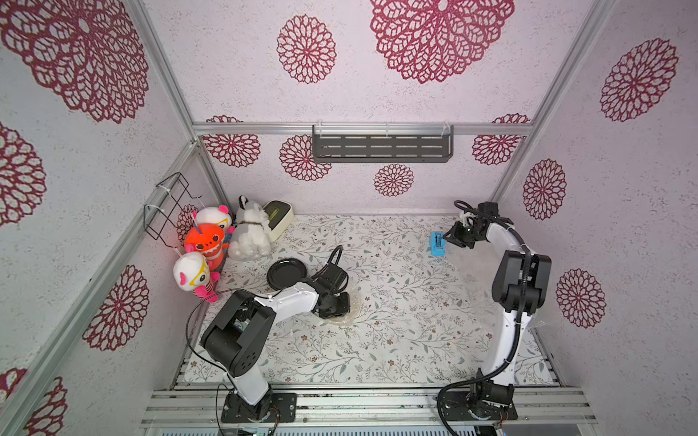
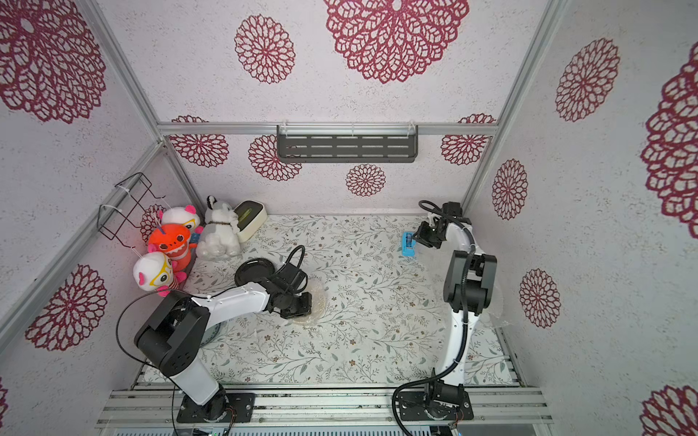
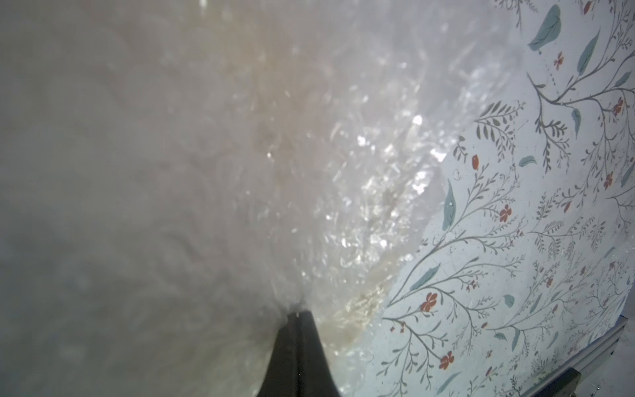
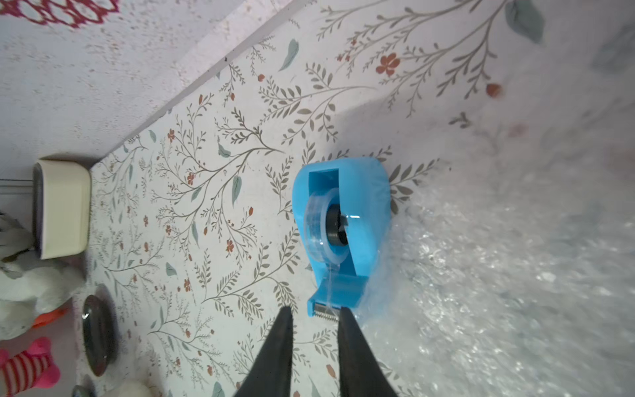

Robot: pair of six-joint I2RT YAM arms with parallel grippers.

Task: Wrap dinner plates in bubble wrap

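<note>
A round bundle of bubble wrap fills much of the left wrist view; in the top right view the bundle lies on the table at centre left. What is inside it cannot be made out clearly. My left gripper is shut, its tips against or just over the wrap, with nothing distinct between them. A blue tape dispenser holding a clear roll stands at the back right. Just in front of its toothed cutter end, my right gripper is partly open, its fingers apart and empty. A black plate rests behind the left arm.
Clear bubble wrap spreads beside the dispenser, under the right arm. Plush toys and a white-and-black box crowd the back left. A bluish dish is partly hidden by the left arm. The table's middle is free.
</note>
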